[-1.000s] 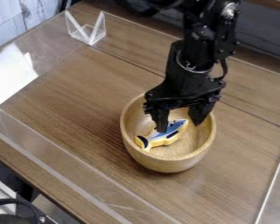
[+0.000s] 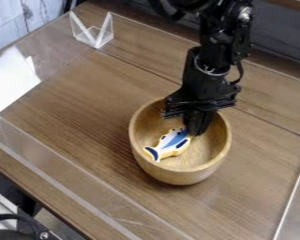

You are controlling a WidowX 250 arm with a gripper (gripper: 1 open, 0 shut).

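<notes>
A wooden bowl (image 2: 178, 167) stands on the tabletop in the middle of the camera view. Inside it, towards the left, lies a blue, white and yellow fish-shaped toy (image 2: 168, 144). My black gripper (image 2: 197, 127) reaches down into the back right of the bowl, shut, its fingertips just right of the toy. I see nothing held between the fingers, though their tips are partly hard to make out.
A clear plastic holder (image 2: 93, 33) stands at the back left. A white sheet (image 2: 7, 82) lies at the left. The wooden table (image 2: 78, 112) is clear left and right of the bowl.
The gripper was wider a second ago and has closed. The toy, partly covered by the fingers earlier, now shows more fully, left of the fingertips.
</notes>
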